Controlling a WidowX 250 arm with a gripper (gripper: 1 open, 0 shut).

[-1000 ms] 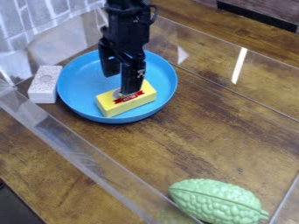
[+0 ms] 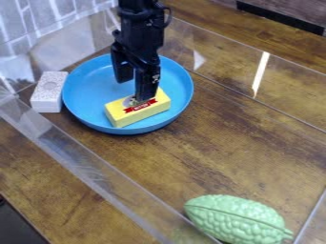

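A yellow box with a red label (image 2: pixel 137 110) lies in a blue plate (image 2: pixel 91 95) at the upper left of the camera view. My black gripper (image 2: pixel 133 86) reaches down from the top, open, with its fingers low over the plate just above the box. The lower fingertips partly overlap the box in the view; whether they touch it I cannot tell.
A white block (image 2: pixel 49 91) sits left of the plate. A green bumpy vegetable toy (image 2: pixel 235 217) lies at the bottom right. Clear plastic edges cross the wooden table (image 2: pixel 216 143), whose middle and right are free.
My gripper has shifted very slightly over the box. The plate, the box and the other objects have not moved.
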